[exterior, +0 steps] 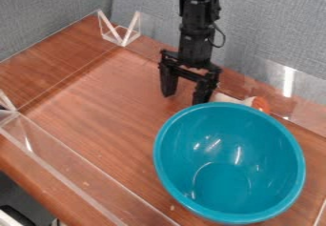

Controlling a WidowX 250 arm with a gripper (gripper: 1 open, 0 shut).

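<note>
My black gripper (pixel 186 85) hangs low over the wooden table, open, with its two fingers apart and nothing visible between them. A large teal bowl (pixel 230 182) sits at the front right, in front of and below the gripper. Just right of the gripper, behind the bowl, lies a small white object with an orange-red end (pixel 260 105), partly hidden by the gripper and the bowl.
Clear side panels with white corner brackets (pixel 120 31) edge the table (pixel 90 96). Grey padded walls stand behind. The left and middle of the table are bare.
</note>
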